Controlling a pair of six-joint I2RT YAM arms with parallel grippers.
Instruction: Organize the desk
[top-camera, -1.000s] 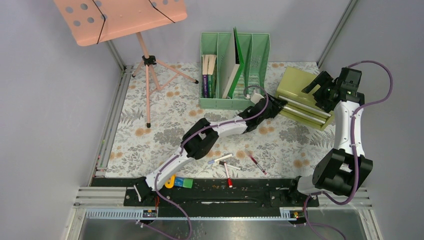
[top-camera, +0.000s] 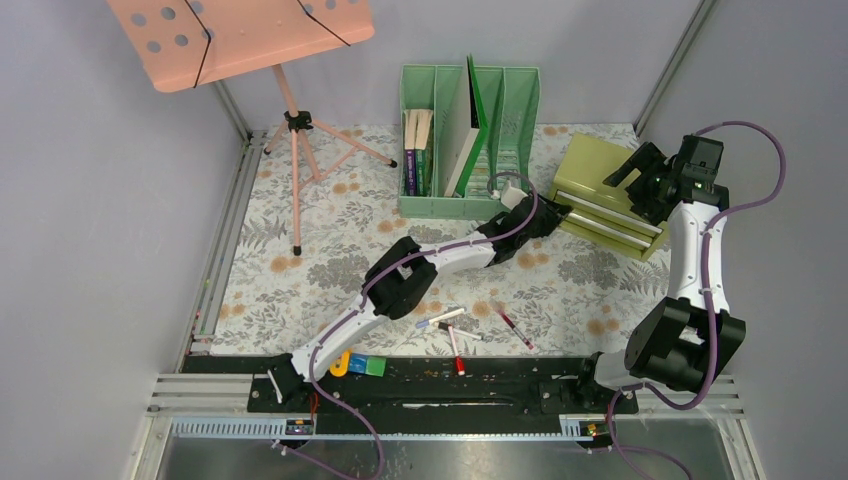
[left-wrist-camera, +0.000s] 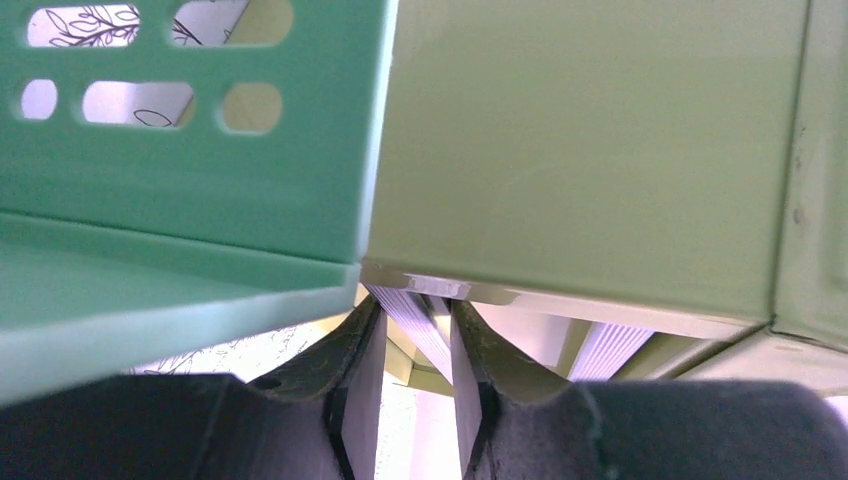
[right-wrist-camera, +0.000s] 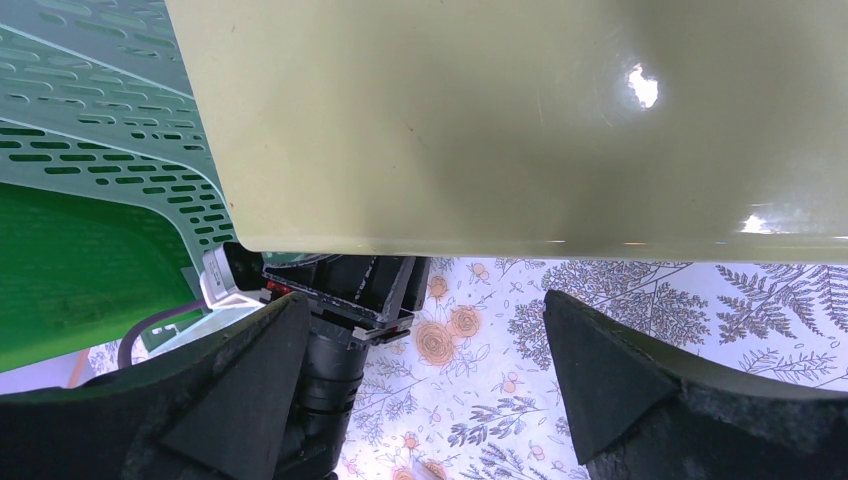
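An olive-green drawer box (top-camera: 590, 165) with silver strips on its front sits right of the green file organizer (top-camera: 450, 208). My left gripper (top-camera: 555, 215) is at the left end of that front; in the left wrist view its fingertips (left-wrist-camera: 418, 320) meet at a striped silver strip under the box's edge, close together, and whether they grip it is unclear. My right gripper stands open over the box's right part, its fingers below the box's edge in the right wrist view.
Several pens (top-camera: 515, 328) lie at the front middle. Blue and green items (top-camera: 372, 366) lie at the front edge. A pink music stand (top-camera: 295, 190) fills the back left. The organizer holds books and a green binder.
My left gripper's fingertips have shifted very slightly at the box's front. The rest looks unchanged.
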